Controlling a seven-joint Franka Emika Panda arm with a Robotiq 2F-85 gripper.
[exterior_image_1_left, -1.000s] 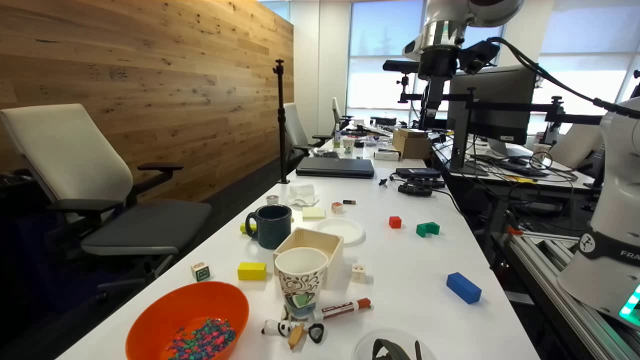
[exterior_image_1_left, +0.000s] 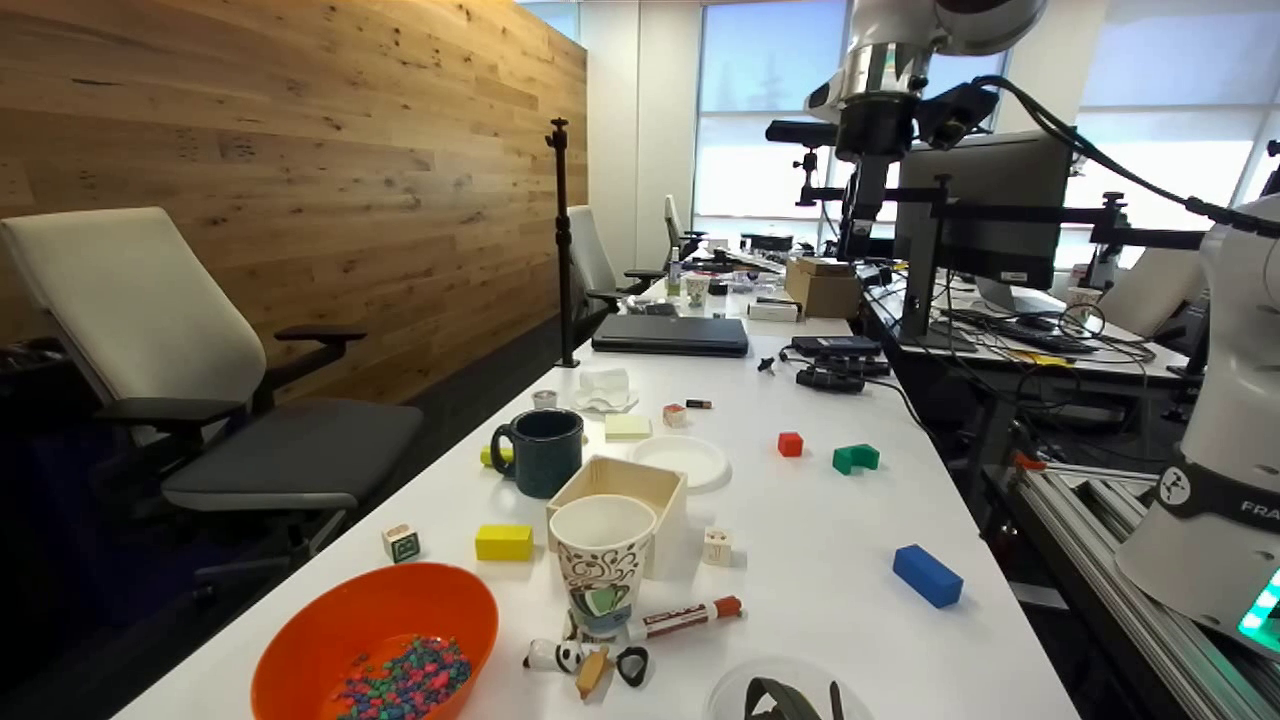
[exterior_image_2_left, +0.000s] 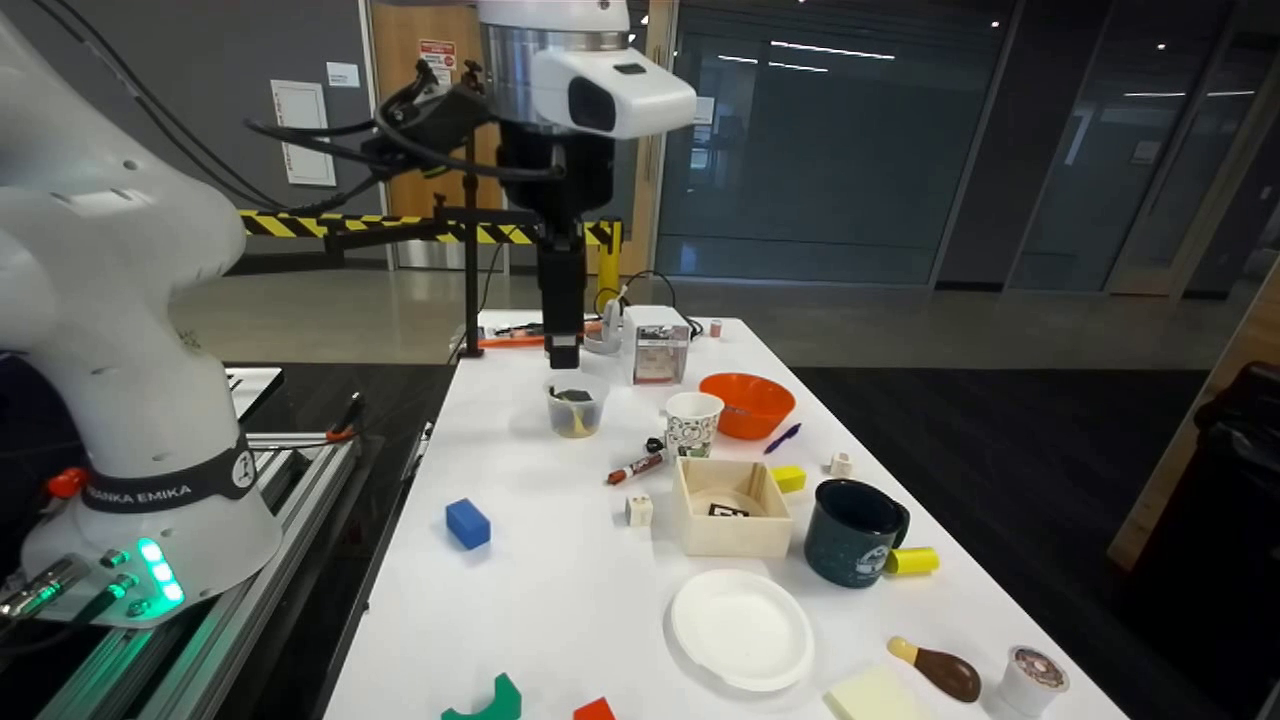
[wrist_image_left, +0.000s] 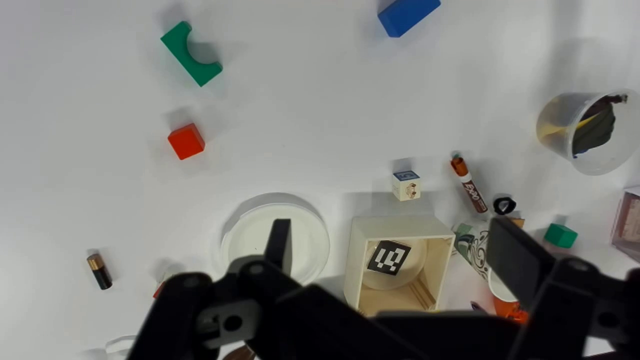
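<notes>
High above the white table hangs my gripper, open. In the wrist view its two black fingers stand wide apart with nothing between them. Far beneath that gap is a pale wooden box (wrist_image_left: 354, 258) with a black-and-white marker inside. Left of the box lies a white plate (wrist_image_left: 309, 240), partly covered by one finger. A lettered cube (wrist_image_left: 408, 187) sits by the box, close to a brown Expo marker (wrist_image_left: 471, 185). Farther off lie a red cube (wrist_image_left: 186, 141), a green arch block (wrist_image_left: 186, 54) and a blue block (wrist_image_left: 408, 15).
A paper cup (exterior_image_1_left: 600, 540), an orange bowl (exterior_image_1_left: 324, 624) with small coloured bits and a dark mug (exterior_image_1_left: 546, 454) stand around the box. A clear tub (exterior_image_2_left: 576, 408) is at the far end. Bare table (exterior_image_2_left: 540, 576) lies around the blue block.
</notes>
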